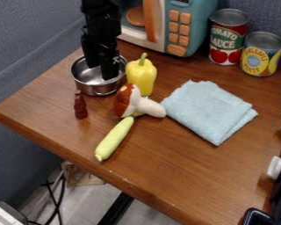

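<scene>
My black gripper [102, 54] hangs over a steel bowl [94, 86] at the upper left of the table, its fingers reaching down toward the bowl's inside; whether it is open or shut is hard to tell. Right of the bowl are a yellow pepper [142, 75] and, below that, a red-and-white mushroom [136, 104]. A small dark-red bottle [81, 107] stands in front of the bowl, and a pale yellow-green corn or squash [112, 139] lies lower down.
A folded light-blue towel [210, 112] lies at centre right. A toy microwave [167, 26], a tomato sauce can [226, 38] and a yellow can [262, 54] stand at the back. The front right of the table [196, 167] is clear.
</scene>
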